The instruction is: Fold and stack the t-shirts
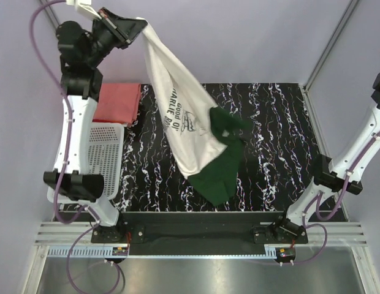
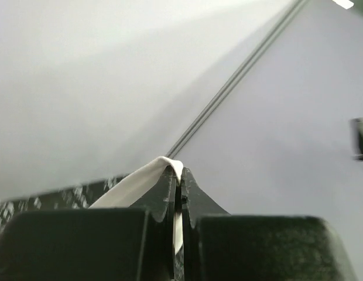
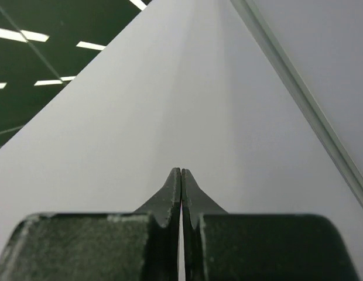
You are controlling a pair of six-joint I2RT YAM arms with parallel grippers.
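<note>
A cream t-shirt with green sleeves and "Good Ol' Charlie Brown" print hangs slanting from my raised left gripper, at the upper left of the top view. In the left wrist view a pinched fold of cream cloth shows at the fingertips, shut on it. The shirt's lower part, with a green sleeve, trails on the table near the front edge; the other sleeve is blurred. Raised at the right edge of the top view, my right gripper is shut and bare, with no cloth at its tips in the right wrist view.
Red folded cloth lies at the back left. Beside it, nearer the front, stands a white basket, partly behind the left arm. The right part of the black marbled table is clear.
</note>
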